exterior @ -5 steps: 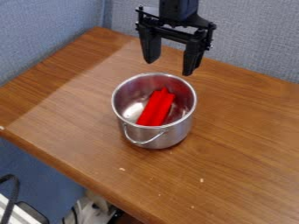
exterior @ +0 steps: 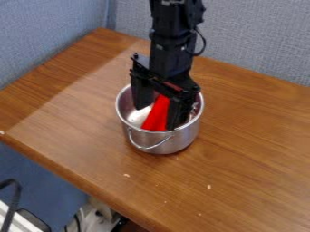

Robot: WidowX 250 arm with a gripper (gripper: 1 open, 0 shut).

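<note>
A steel pot point(exterior: 158, 138) with a wire handle stands on the wooden table point(exterior: 72, 118), holding a red elongated object point(exterior: 157, 116). My black gripper point(exterior: 162, 95) is down inside the pot's mouth with its fingers open, one on either side of the red object, partly covering it.
Bare table lies to the left, right and front of the pot. Padded grey-blue walls point(exterior: 260, 45) border the back and left. Some cables and equipment sit below the table edge at the lower left.
My gripper has come down and forward from above and behind the pot into its mouth, over the red object. The pot appears unmoved.
</note>
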